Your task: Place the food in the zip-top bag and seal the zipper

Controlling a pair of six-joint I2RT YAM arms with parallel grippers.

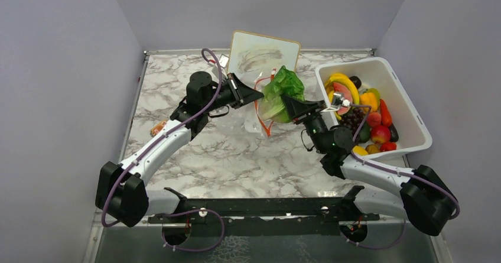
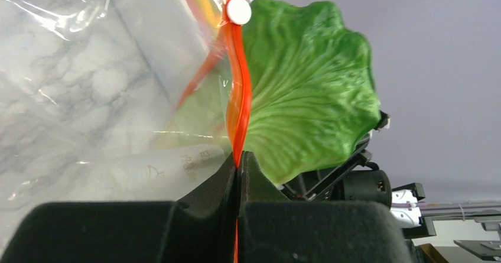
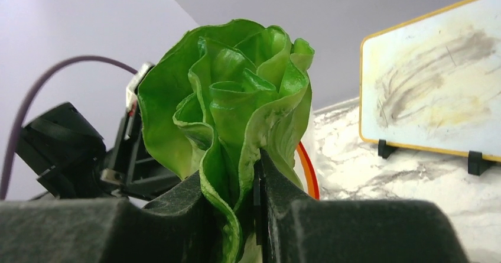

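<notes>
A green lettuce [image 1: 288, 84] is at the mouth of the clear zip top bag [image 1: 238, 123]. My right gripper is shut on the lettuce, its frilled leaves standing up between and above the fingers. In the left wrist view, my left gripper is shut on the bag's orange zipper edge [image 2: 239, 97], which has a white slider [image 2: 238, 10] near its top. Pale lettuce shows through the plastic behind that edge, while the broad leaf [image 2: 313, 80] spreads outside it. How deep the lettuce's base reaches is hard to tell.
On the right stands a white bin [image 1: 418, 121] holding several fruits and vegetables. A white board [image 1: 263, 53] leans at the back. An orange-brown item [image 1: 158, 127] lies at the left. The front of the marble table [image 1: 248, 171] is clear.
</notes>
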